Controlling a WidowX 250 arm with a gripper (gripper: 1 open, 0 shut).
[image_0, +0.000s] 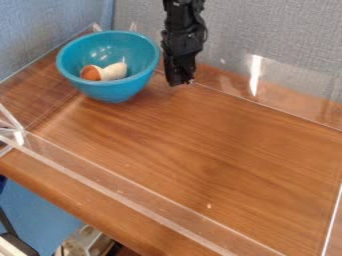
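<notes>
A teal bowl (123, 93) sits at the back left of the wooden table, holding an orange round item (91, 73) and a white item (115, 71). My black gripper (179, 78) hangs just right of the bowl, beside its rim. It looks shut, with nothing visible between its fingers, though it is small and dark.
The wooden table top (214, 170) is bare across the middle and right. Clear low edging runs along its borders, with a grey padded wall behind and a blue one at left.
</notes>
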